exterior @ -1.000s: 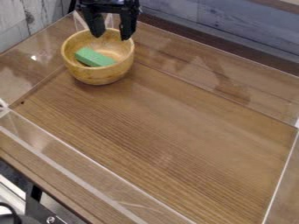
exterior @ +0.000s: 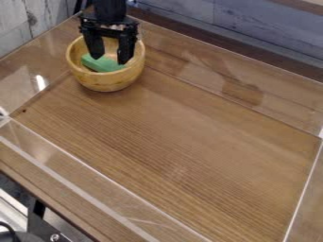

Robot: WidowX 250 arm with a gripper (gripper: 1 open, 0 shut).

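A yellow bowl (exterior: 104, 82) stands at the upper left of the wooden table, with a green block (exterior: 98, 63) lying inside it. My black gripper (exterior: 109, 51) is down at the bowl's back part, above and partly over the green block. Its fingers appear apart; whether they touch the block is unclear.
The wooden table (exterior: 190, 151) is clear across the middle, front and right. Grey walls run along the back and upper left, close behind the bowl. Dark cables or parts show at the bottom left corner.
My gripper has come down from above the back of the bowl into its opening, closer to the green block. The bowl stays in about the same place.
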